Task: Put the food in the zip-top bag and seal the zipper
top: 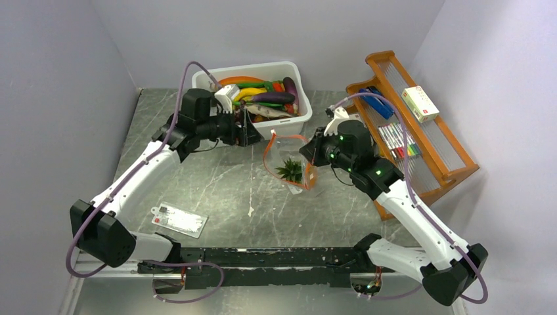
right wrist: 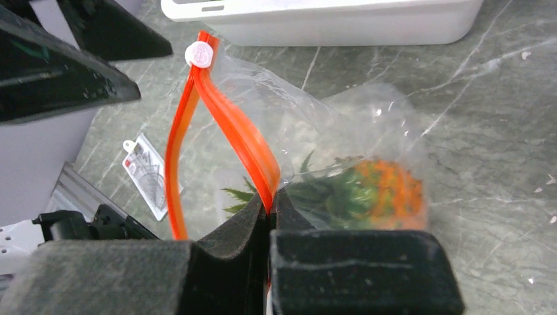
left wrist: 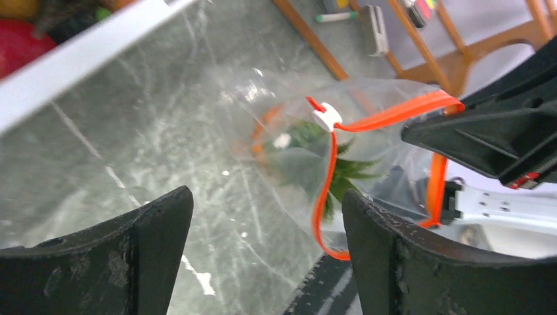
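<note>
A clear zip bag (top: 284, 164) with orange zipper edges and white slider holds something leafy green, with orange showing low in it in the right wrist view. My right gripper (top: 314, 148) is shut on the bag's zipper edge, the orange strip (right wrist: 233, 125) running into its fingers. My left gripper (top: 244, 136) is open beside the bag, nothing between its fingers; in the left wrist view the bag lies beyond them.
A white bin (top: 200, 82) of toy vegetables, fruit and fish stands at the back. A wooden rack (top: 460, 161) with markers is at the right. A flat plastic piece (top: 180, 220) lies front left. The front table is clear but for the flat plastic piece.
</note>
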